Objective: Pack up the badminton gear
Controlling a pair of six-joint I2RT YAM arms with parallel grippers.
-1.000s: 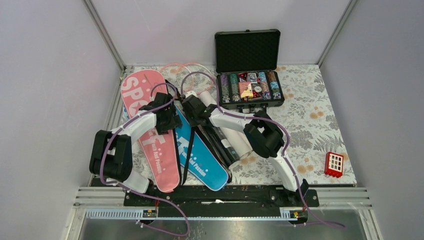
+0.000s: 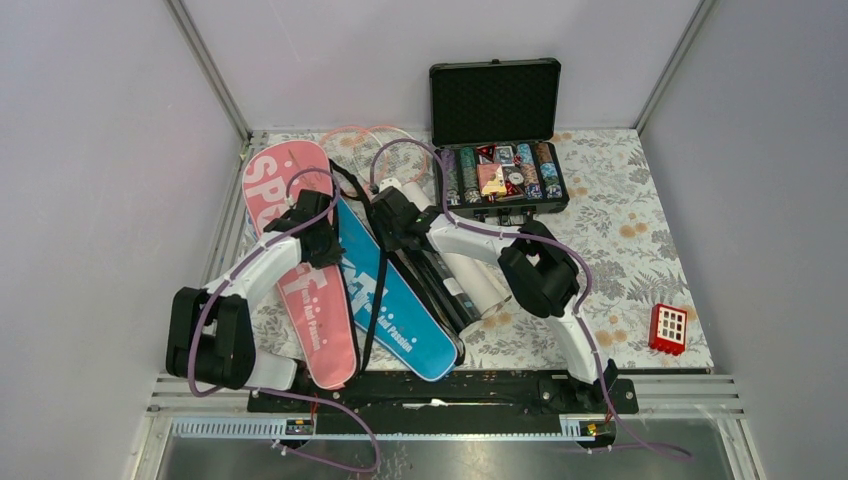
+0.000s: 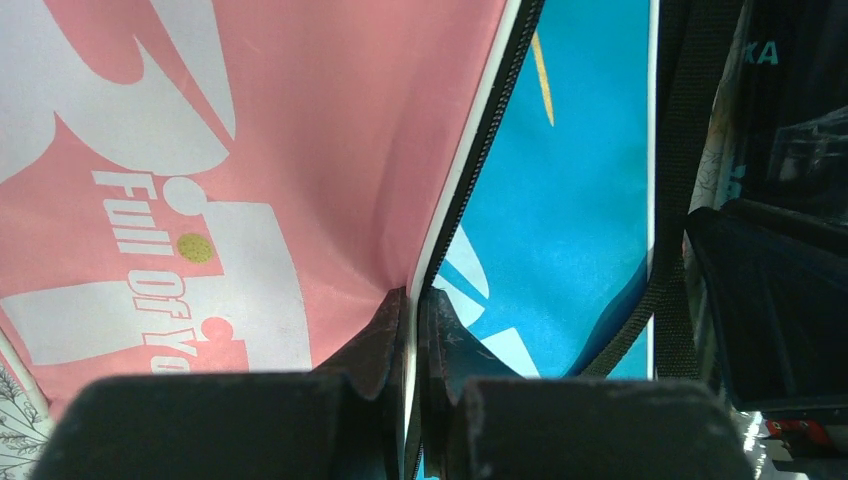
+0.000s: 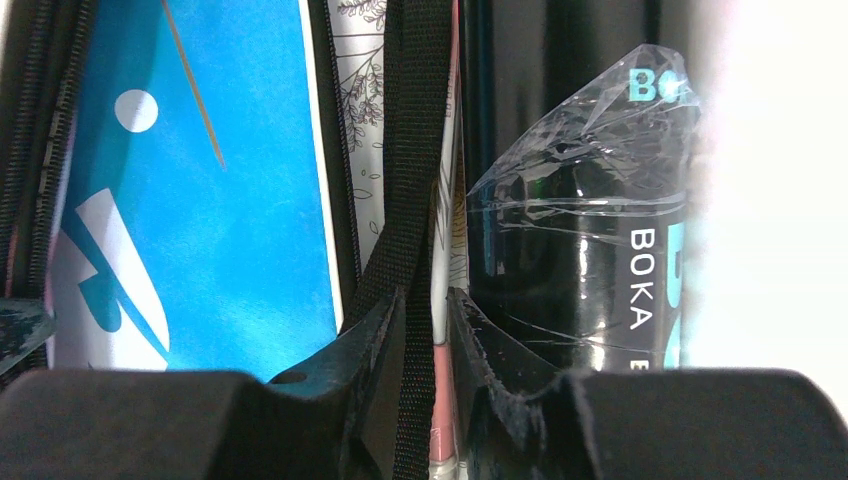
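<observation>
The pink racket bag (image 2: pixel 325 330) lies over the blue racket bag (image 2: pixel 405 325) on the left. In the left wrist view, my left gripper is shut on the pink bag's white-and-black edge. Two racket heads show at the back, one with a reddish rim (image 2: pixel 341 128). A white-and-red racket shaft (image 4: pixel 445 240) runs beside a black strap (image 4: pixel 415 130) in the right wrist view. My right gripper is part open there, the shaft and some strap showing between its fingertips. Whether it touches the shaft I cannot tell.
A dark wrapped tube (image 4: pixel 580 230) and a pale roll (image 2: pixel 480 280) lie right of the straps. An open black case (image 2: pixel 495 105) of chips stands at the back. A red calculator-like box (image 2: pixel 668 329) sits at far right, with clear cloth (image 2: pixel 610 250) around.
My left gripper has moved left and slightly toward the front, and the pink bag's near end has shifted left with it. The right arm has moved slightly right.
</observation>
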